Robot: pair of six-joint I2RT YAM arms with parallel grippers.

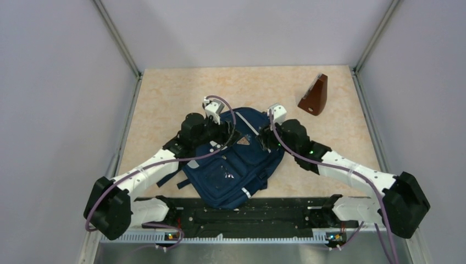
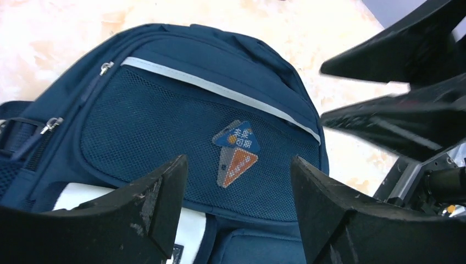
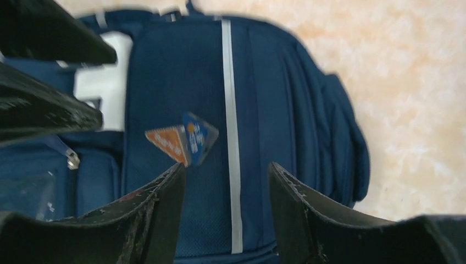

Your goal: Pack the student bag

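Observation:
The navy student bag [image 1: 228, 173] lies on the table, with a mesh panel, pale reflective strip [image 2: 203, 82], zipper pulls and orange-and-blue triangular patch [image 3: 167, 142]. A white item [image 3: 101, 82] shows in it beside that panel. My left gripper is over the bag's upper middle, open and empty. My right gripper is over the right part near the strip, open, with nothing between its fingers.
A brown wedge-shaped object [image 1: 315, 96] stands at the back right of the beige table. The back left of the table is clear. Grey walls border the sides and back.

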